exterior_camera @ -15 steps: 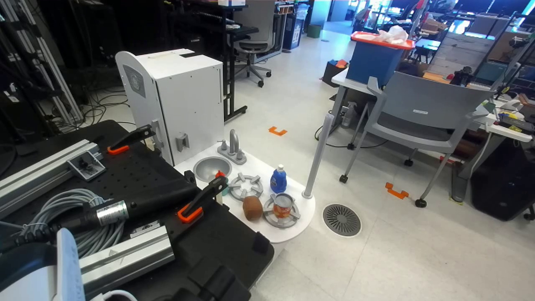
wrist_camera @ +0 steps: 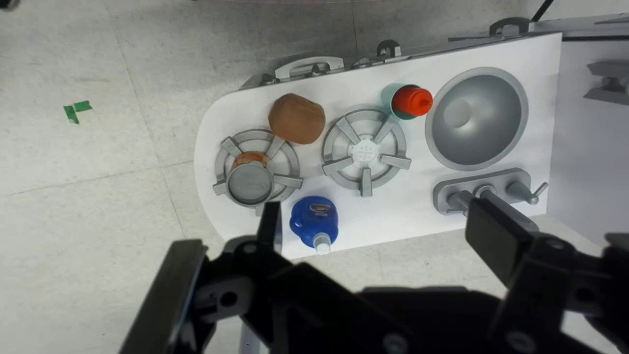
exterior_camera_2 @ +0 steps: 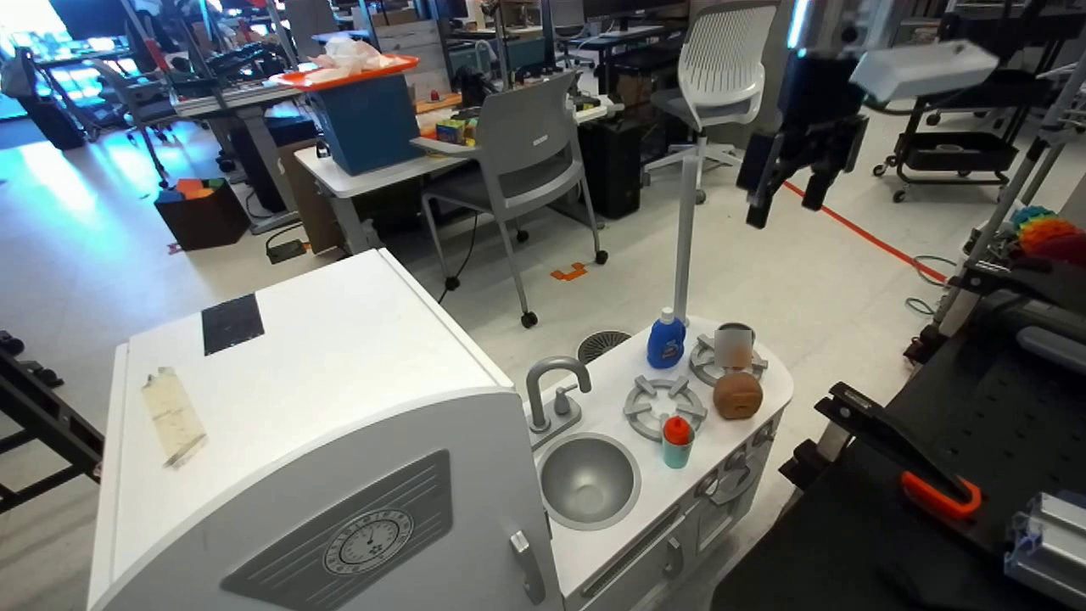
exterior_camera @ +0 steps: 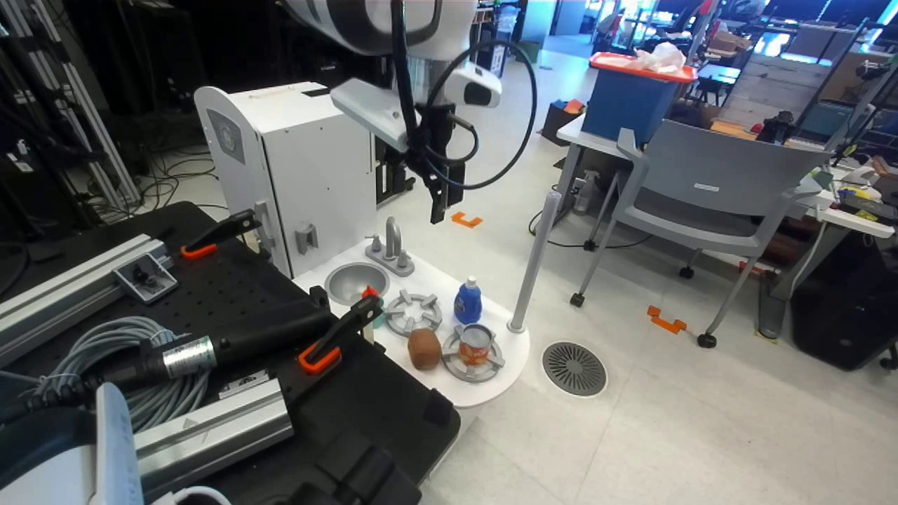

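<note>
My gripper stands open above the toy kitchen's white counter (exterior_camera_2: 611, 402), its two fingers wide apart with nothing between them. Exterior view 2 shows the gripper (exterior_camera_2: 789, 204) high up, clear of everything on the counter. A blue bottle (wrist_camera: 315, 221) is upright near the back edge. An orange-labelled can (wrist_camera: 250, 183) rests on one grey burner, and a brown rounded object (wrist_camera: 296, 118) sits beside it. The other burner (wrist_camera: 365, 150) is empty. Close to the sink, a teal cup (exterior_camera_2: 677, 453) holds a red-topped item (wrist_camera: 413, 101).
The grey sink (exterior_camera_2: 590, 484) looks empty, with a faucet (exterior_camera: 391, 244) behind it. A tall white cabinet (exterior_camera: 320, 168) borders the sink end. A grey post (exterior_camera: 534, 261) rises at the other end. The black table (exterior_camera: 362, 421) with clamps lies alongside.
The arm and gripper have come into exterior view 1 from above, and now hang over the counter area. The objects on the counter have not moved.
</note>
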